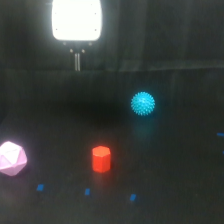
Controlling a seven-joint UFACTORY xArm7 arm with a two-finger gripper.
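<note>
My gripper [77, 62] hangs at the upper left beneath a bright white housing, high above the dark surface, its thin fingers close together; whether anything is between them is too small to tell, but no object shows there. Below it stands a red hexagonal block [101, 160]. A pale pink faceted ball [11, 158] lies at the left edge. A cyan spiky ball [142, 103] rests right of centre, farther back.
Small blue marks [87, 191] dot the floor near the front and at the right edge. The dark surface [180, 170] is otherwise clear, with a dark backdrop behind.
</note>
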